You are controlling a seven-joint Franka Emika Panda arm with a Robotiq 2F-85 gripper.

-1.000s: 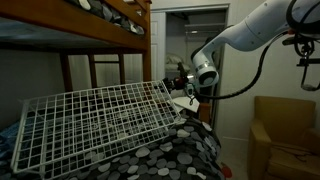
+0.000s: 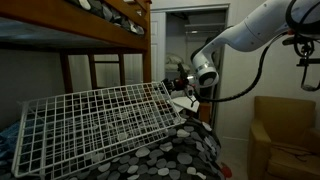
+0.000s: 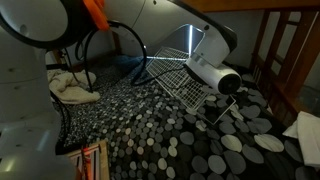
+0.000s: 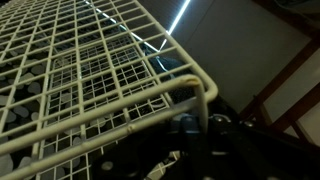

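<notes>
A white wire rack [image 2: 95, 125] stands tilted over the patterned bedding, its grid facing the first exterior view. At its upper right corner is my gripper [image 2: 178, 90], small and dark there. In the wrist view the corner wire of the rack [image 4: 120, 105] bends down and runs in between the dark fingers of my gripper, which is shut on that thin wire. The exact contact is dim and partly hidden. From the second exterior view the rack [image 3: 178, 85] shows beyond the arm, whose wrist hides most of the gripper.
Dark bedding with grey dots [image 3: 150, 135] lies beneath the rack. A wooden bunk frame [image 2: 158, 45] rises behind, with an upper bunk overhead. A brown armchair [image 2: 285, 140] stands at the right in the first exterior view.
</notes>
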